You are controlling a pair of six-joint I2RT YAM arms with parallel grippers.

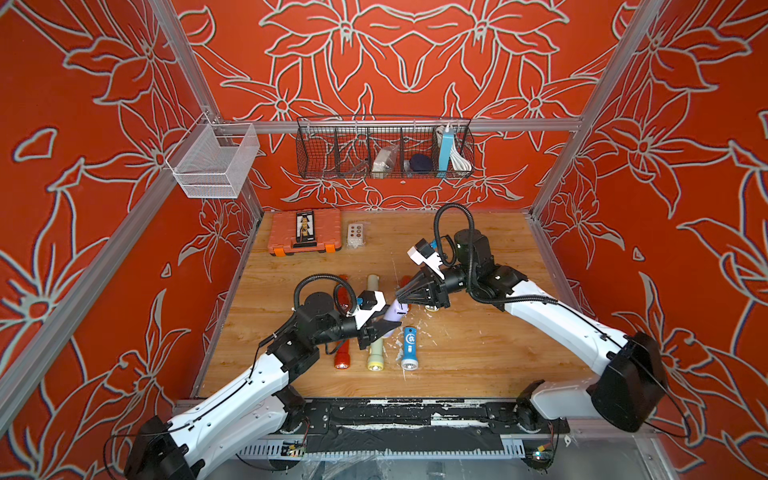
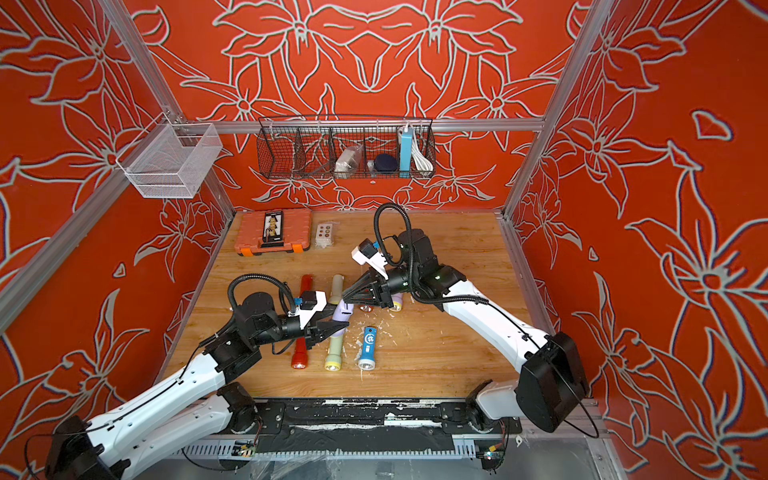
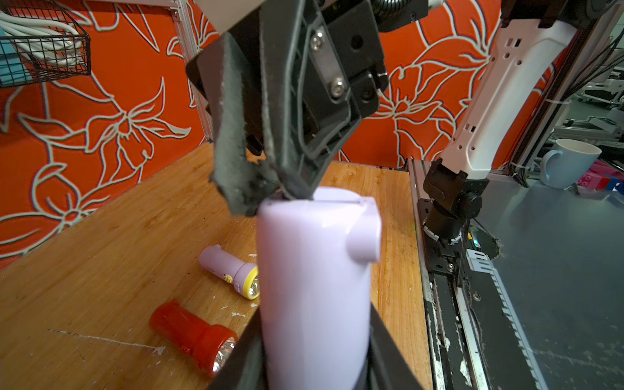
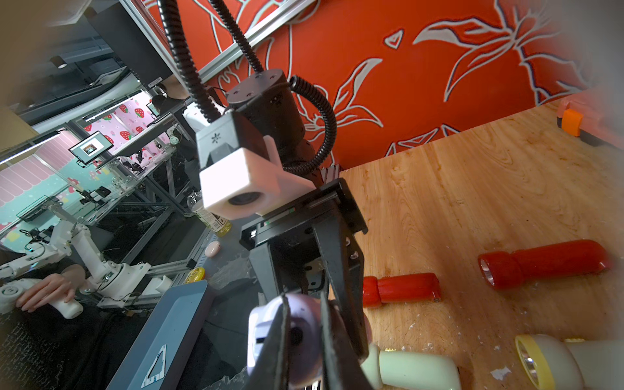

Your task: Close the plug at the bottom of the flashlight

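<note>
A lavender flashlight (image 3: 315,286) is held upright-tilted in my left gripper (image 1: 384,324), which is shut on its body over the table. Its end with a side nub faces my right gripper (image 1: 404,294). The tips of the right gripper's fingers (image 3: 292,175) touch or hover right at that top end. In the right wrist view they cover part of the end, where a dark round plug (image 4: 296,334) shows. How far apart those fingers are is hard to tell; the plug itself is partly hidden.
Red, pale, lavender and blue flashlights (image 1: 409,349) lie on the wooden table (image 2: 448,336). An orange case (image 1: 280,233) and a small blister pack (image 1: 356,233) are at the back. A wire basket (image 1: 344,152) hangs on the rear wall. The table's right side is clear.
</note>
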